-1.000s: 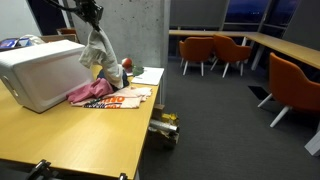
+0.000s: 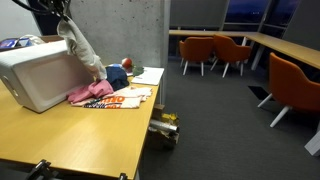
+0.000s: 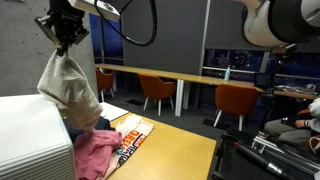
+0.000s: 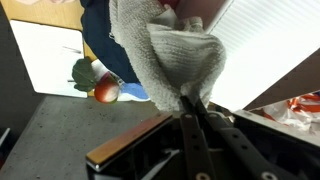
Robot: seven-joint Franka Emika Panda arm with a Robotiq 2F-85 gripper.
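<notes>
A pale, whitish cloth hangs from my gripper, which is shut on its upper end. In exterior view 1 the cloth droops beside the white box, its lower end above the pile of fabrics. The wrist view has the cloth bunched at the fingertips of my gripper. On the table lie a pink cloth, a white cloth with orange and dark print and a dark blue cloth.
A white sheet and a red fruit with a green leaf lie at the table's back. Bare yellow tabletop stretches in front. Orange chairs stand beyond the table.
In exterior view 1, my gripper has moved left, bringing the hanging cloth from over the fabrics toward the white box. The fabrics on the table look unmoved.
</notes>
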